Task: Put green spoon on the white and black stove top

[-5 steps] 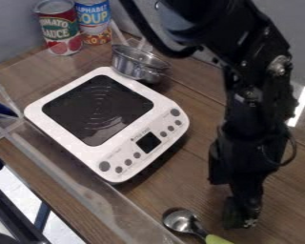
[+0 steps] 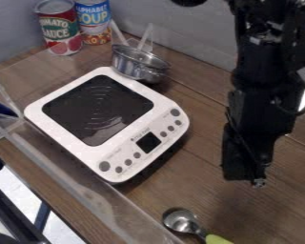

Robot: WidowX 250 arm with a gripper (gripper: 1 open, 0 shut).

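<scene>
The green spoon lies on the wooden counter at the bottom edge of the view, its metal bowl [image 2: 181,221] and part of its green handle [image 2: 216,239] showing; the rest is cut off by the frame. Left of centre is the white and black stove top [image 2: 142,164], with nothing on its black plate. My black gripper [image 2: 246,173] points down to the right of the stove and, in the picture, above and right of the spoon. It is apart from the spoon. How wide its fingers stand is not clear from here, and no object shows in them.
A metal pot [image 2: 141,63] stands behind the stove. Two cans, a tomato sauce can [image 2: 58,27] and a soup can [image 2: 94,21], are at the back left. A clear plastic edge [image 2: 85,191] runs along the front. Bare wood lies between stove and gripper.
The fingers of my gripper closed beside the green spoon's handle and missed it. My gripper shifted slightly right and rose in the picture, away from the spoon's level. The spoon and stove have not moved.
</scene>
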